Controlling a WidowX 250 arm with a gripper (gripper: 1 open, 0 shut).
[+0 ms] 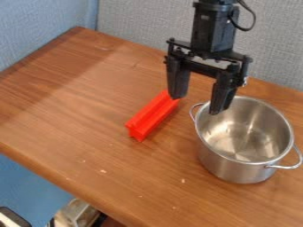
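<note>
My black gripper point(199, 87) hangs above the wooden table, its two fingers wide apart with nothing between them. A red bar point(151, 115) lies on the table below and left of it, angled away from the camera. A steel pot point(243, 146) with two side handles stands to the right, partly under the right finger in the view; its inside looks empty.
The wooden table point(71, 97) is clear on the left and front. A grey padded wall point(142, 22) runs along the back. Some hardware point(77, 217) shows below the table edge at lower left.
</note>
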